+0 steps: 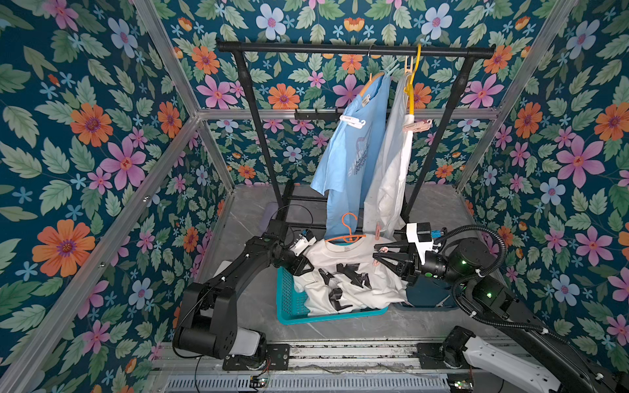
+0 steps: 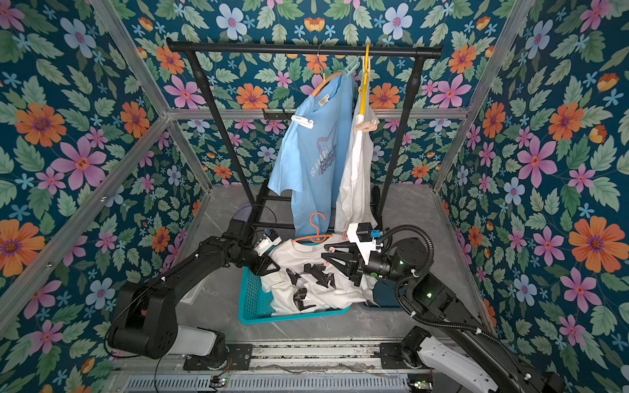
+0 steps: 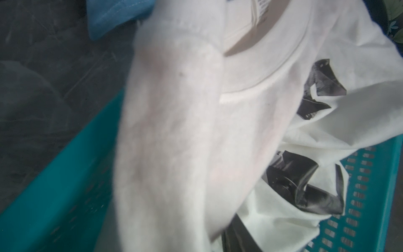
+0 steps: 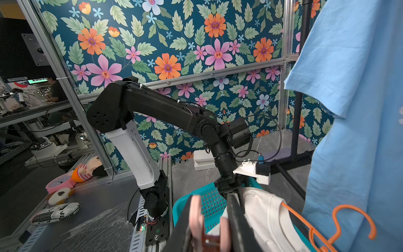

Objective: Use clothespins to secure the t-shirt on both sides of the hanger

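The white t-shirt [image 1: 347,294] with black print lies in the teal basket [image 1: 288,301], an orange hanger [image 1: 352,237] in its collar. A pink clothespin [image 1: 377,230] is at the hanger's right side in the top left view. My left gripper [image 1: 301,264] is down at the shirt's left shoulder; shirt cloth [image 3: 168,134] fills much of the left wrist view, hiding whether the fingers close on it. My right gripper [image 1: 388,257] is shut on a pink clothespin [image 4: 196,214], held above the shirt's right part.
A blue shirt [image 1: 347,150] and a pale garment [image 1: 386,177] hang on the black rack [image 1: 295,49] behind, close above the basket. A dark tray [image 1: 432,294] lies right of the basket. A white box lies on the grey floor on the left.
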